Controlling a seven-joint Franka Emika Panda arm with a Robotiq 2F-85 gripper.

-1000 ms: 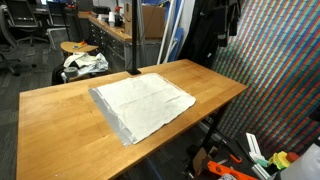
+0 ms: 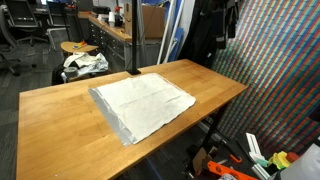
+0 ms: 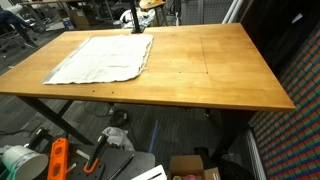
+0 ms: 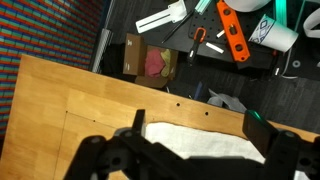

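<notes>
A white cloth (image 2: 145, 102) lies spread flat on the wooden table (image 2: 55, 125), with a grey strip showing along its left and near edges. In exterior view 2 the cloth (image 3: 102, 58) covers the left part of the tabletop. My gripper (image 2: 226, 37) hangs high above the table's right side in exterior view 1, well clear of the surface. From the wrist view, my gripper is open, its dark fingers wide apart and nothing held between them. Part of the cloth (image 4: 200, 142) shows low in that view, partly hidden by the gripper body.
Bare wood (image 3: 215, 65) fills the table's right half in exterior view 2. Beyond the table edge, a cardboard box (image 4: 155, 63) stands on the floor, and an orange tool (image 4: 233, 32) lies near the robot's base. A dark upright post (image 2: 132, 40) rises at the table's far edge.
</notes>
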